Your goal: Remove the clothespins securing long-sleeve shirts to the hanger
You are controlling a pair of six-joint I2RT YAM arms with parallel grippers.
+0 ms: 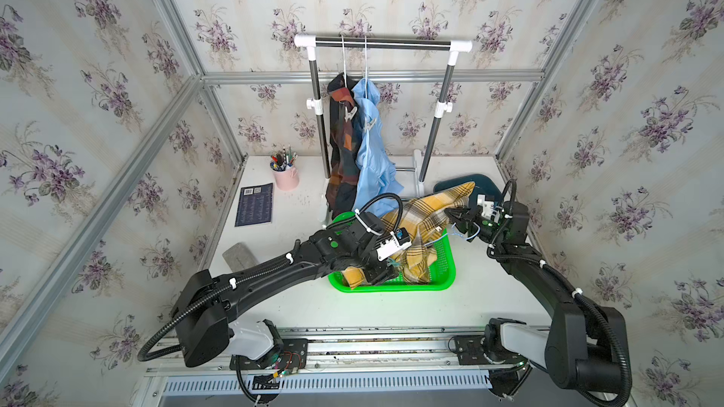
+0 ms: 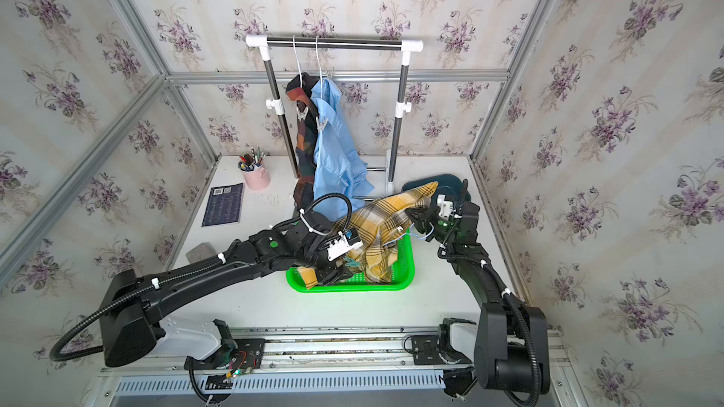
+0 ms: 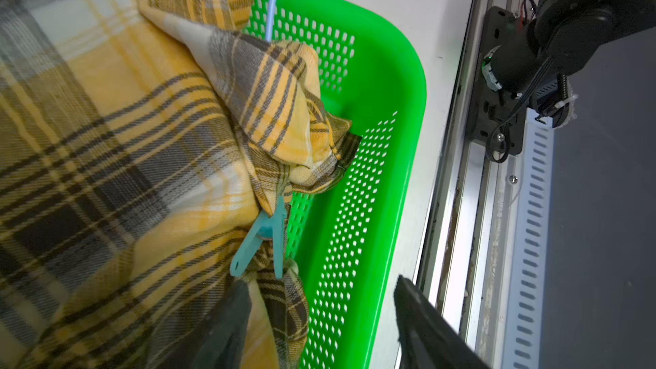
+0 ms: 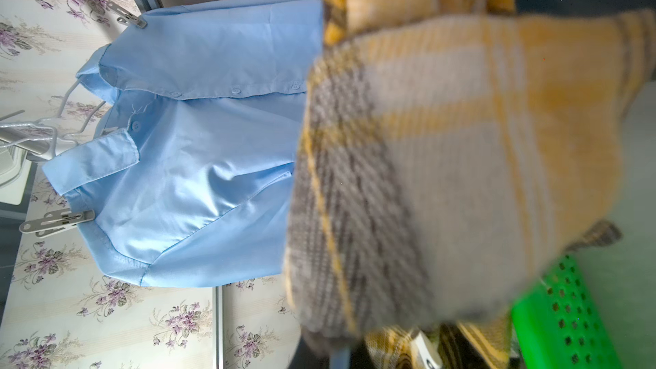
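Note:
A yellow plaid shirt [image 1: 422, 211] lies over the green basket [image 1: 449, 271], one end raised at my right gripper [image 1: 456, 214], which is shut on it; the cloth fills much of the right wrist view. My left gripper is open low over the basket, with a teal clothespin [image 3: 276, 239] just beyond its fingers on the plaid fabric. A white clothespin [image 4: 427, 350] shows low in the right wrist view. A blue shirt [image 2: 335, 143] and a dark checked shirt [image 2: 304, 143] hang on the rack, with clothespins [image 4: 61, 222] at the blue one.
The rack [image 1: 384, 43] stands at the back. A pink pen cup [image 1: 286, 178], dark booklet [image 1: 253, 203] and grey block [image 1: 240, 256] sit on the left of the table. A dark teal bin [image 2: 452, 188] is behind the right arm.

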